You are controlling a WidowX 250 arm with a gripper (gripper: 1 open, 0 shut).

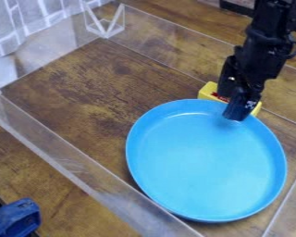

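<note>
My black gripper (246, 100) hangs from the top right over the rear rim of a large blue plate (203, 162), open, its fingertips low beside a yellow block (211, 90). The block has a red marking and is partly hidden behind the gripper.
A wooden surface (82, 97) fills the middle and left, with free room left of the plate. A clear plastic edge runs along the lower left. A dark blue object (15, 219) lies at the bottom left corner. A clear plastic bracket (104, 25) stands at the top.
</note>
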